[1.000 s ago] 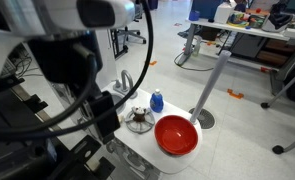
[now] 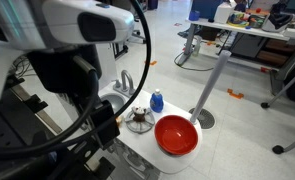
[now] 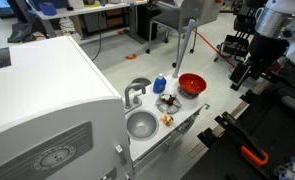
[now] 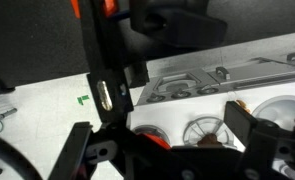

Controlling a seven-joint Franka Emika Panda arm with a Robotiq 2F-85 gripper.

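In the wrist view my gripper shows its dark fingers [image 4: 255, 132] set wide apart at the bottom, with nothing seen between them. Beyond them lie part of a red bowl [image 4: 147, 131] and a round burner [image 4: 206, 127] bearing a small brown object [image 4: 208, 141]. On the toy kitchen top, the red bowl [image 2: 175, 134] rests at one end, near a blue bottle [image 2: 156, 102]. A small orange-yellow thing [image 3: 167, 120] lies by the front edge, beside the sink [image 3: 142, 124]. My arm fills the left of exterior view 1.
A faucet [image 3: 134, 96] rises behind the sink. A grey post [image 2: 210, 84] stands close behind the bowl. At the left of exterior view 2 is a large white cabinet [image 3: 52, 90]. Below the counter front are knobs and handles. Open floor [image 2: 242, 130] lies beyond the bowl.
Over the last second my arm has come lower in exterior view 1, with more of its white housing showing. Its position differs only a little since about a second ago. The counter objects have stayed put.
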